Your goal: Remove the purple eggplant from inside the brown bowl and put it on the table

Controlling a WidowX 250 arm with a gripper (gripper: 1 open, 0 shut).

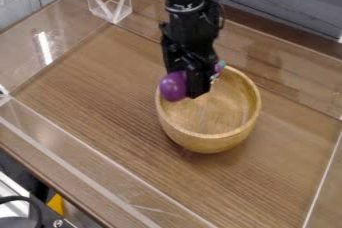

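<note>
The purple eggplant (173, 87) hangs at the left rim of the brown bowl (214, 139), raised into the space over it. My gripper (185, 80) comes down from the back and is shut on the eggplant; its dark fingers cover part of the purple skin. The bowl's inside lies mostly bare in front and to the right. A small purple and teal thing (219, 69) shows by the bowl's back rim, partly behind the gripper.
Bare wooden table (83, 97) stretches left of the bowl, with more room in front and to the right. A clear pointed holder (110, 5) stands at the back left. Dark cables and a yellow piece (56, 204) occupy the front left corner.
</note>
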